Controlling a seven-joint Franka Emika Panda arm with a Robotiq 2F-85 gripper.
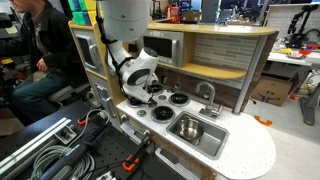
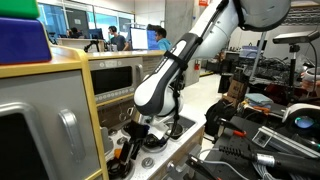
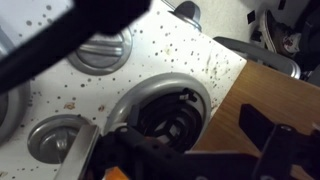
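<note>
In exterior view 1 my gripper hangs low over the left part of the white stove top, close to the burners. Exterior view 2 shows the gripper pointing down near a dark burner beside the wooden cabinet side. The fingers stand open, with nothing seen held between the fingers. Beneath them in the wrist view lies a black coil burner with a silver rim. A small piece of something orange shows at the bottom edge; what it is cannot be told.
The yellow wooden cabinet side stands close beside the arm. Rightward on the counter are more burners, a sink holding a metal pot, and a tap. The white counter's right end is clear.
</note>
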